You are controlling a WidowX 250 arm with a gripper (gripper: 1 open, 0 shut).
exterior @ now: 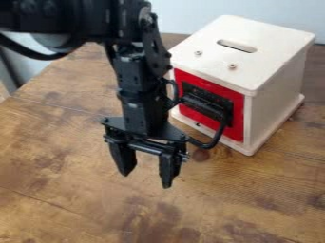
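My black gripper (146, 163) hangs over the wooden table at centre-left, fingers pointing down and apart with nothing between them. Right of it stands a pale wooden box (261, 57) with a slot and screws on top and a red front panel (230, 138). A black fitting with a looped handle (219, 123) is on that panel; the gripper is left of and in front of it, and partly overlaps it in the view.
The wooden tabletop (76, 204) is clear in the front and left. A white wall shows behind the table's far edge at the upper left.
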